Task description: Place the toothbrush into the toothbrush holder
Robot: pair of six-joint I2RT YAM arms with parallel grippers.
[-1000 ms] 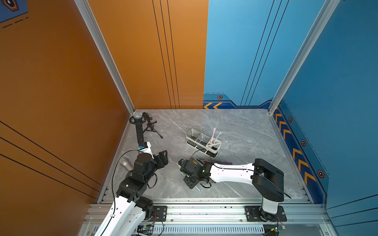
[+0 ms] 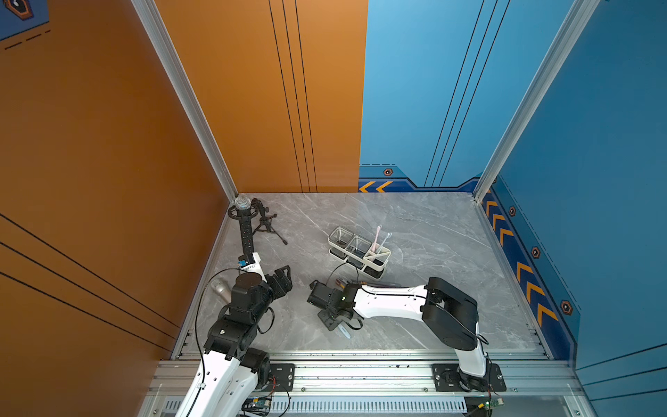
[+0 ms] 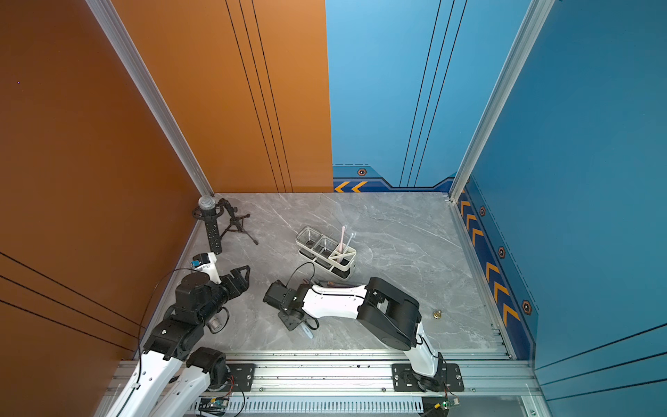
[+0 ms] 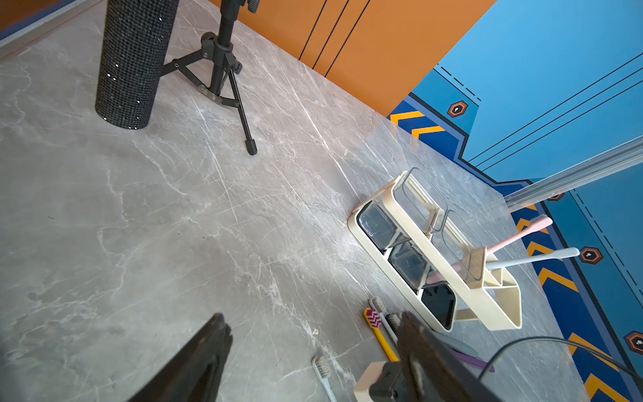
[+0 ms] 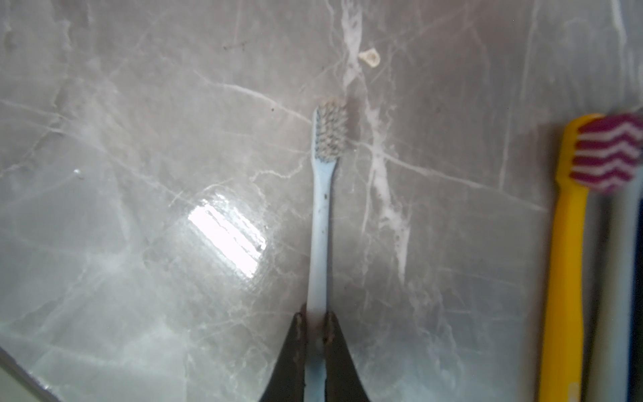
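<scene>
A light blue toothbrush (image 5: 320,221), bristle head pointing forward, runs lengthwise through the right wrist view. My right gripper is shut on its handle, with a fingertip against each side. The handle's far end passes under the gripper, out of that view. In the top left view, the pale holder (image 2: 359,251) stands behind the right arm; its right-hand compartments carry a pink toothbrush (image 2: 376,238) and a pale blue one (image 2: 384,242). Off to the left, my left gripper is open above the table and empty.
A yellow toothbrush (image 5: 566,281) and other brushes lie right of my right gripper, in front of the holder. A black tripod (image 4: 217,73) and dark cylinder (image 4: 134,67) stand back left. A small brass object (image 3: 437,314) sits right. Table between tripod and holder is bare.
My right arm has shifted left, the toothbrush's visible end moving slightly left too. The left arm has drifted very slightly left. The holder has not moved.
</scene>
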